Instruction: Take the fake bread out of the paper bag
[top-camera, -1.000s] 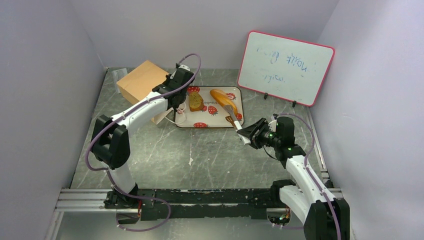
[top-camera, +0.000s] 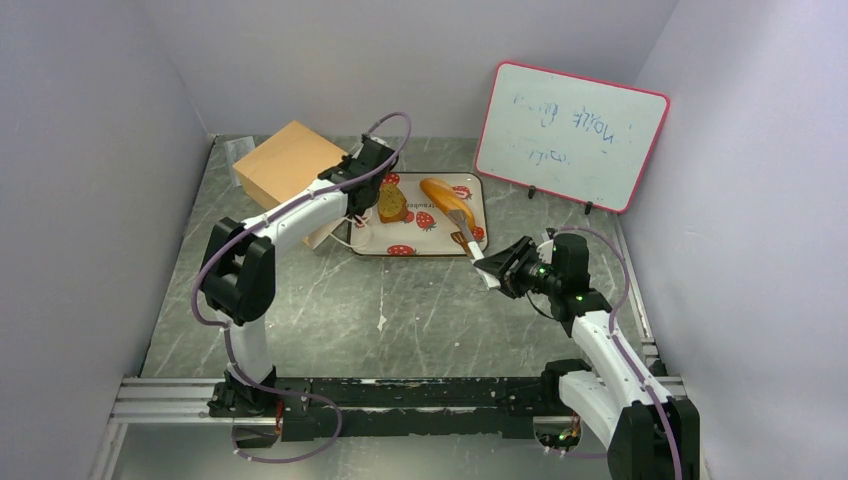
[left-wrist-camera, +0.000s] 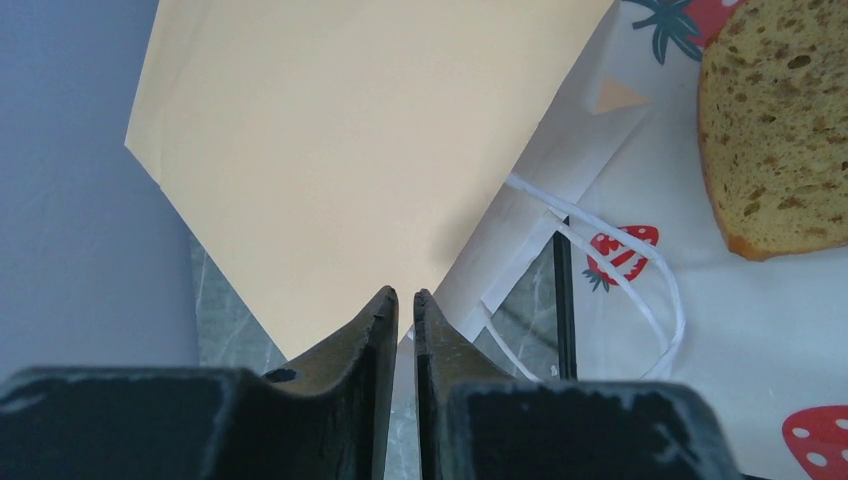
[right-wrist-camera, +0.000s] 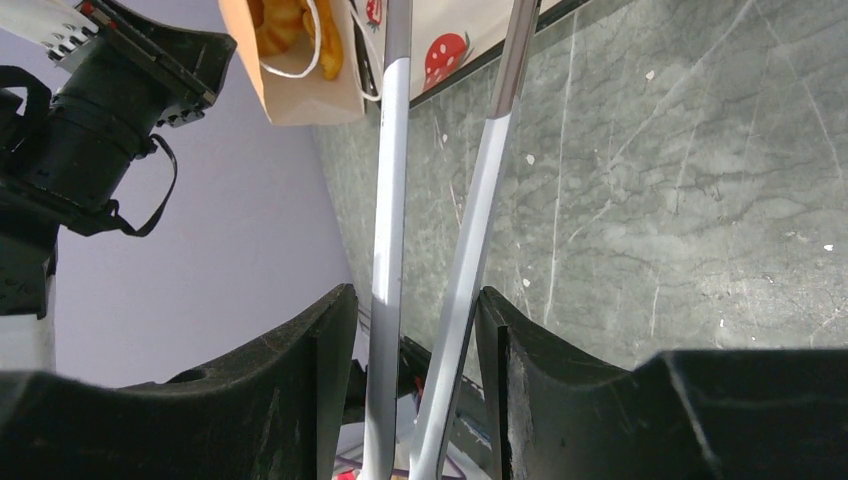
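Note:
The tan paper bag (top-camera: 290, 165) lies on its side at the back left, its mouth and white handle (left-wrist-camera: 655, 260) towards the tray. Inside it, the right wrist view shows golden-brown fake bread (right-wrist-camera: 280, 28). Over the bag's mouth end is my left gripper, shut but for a thin gap, nothing between its fingers. My right gripper is shut on the white-handled tongs (right-wrist-camera: 393, 190), whose far ends lie over the tray by a long loaf (top-camera: 448, 198). A bread slice (top-camera: 392, 204) rests on the tray's left half.
The strawberry-patterned tray (top-camera: 430, 240) sits at the middle back. A whiteboard (top-camera: 570, 130) leans behind on the right. Open grey tabletop (top-camera: 400, 320) spreads in front of the tray.
My left gripper has just closed at the paper bag's mouth end without catching any part of the bag. The right arm, tongs and breads stay put.

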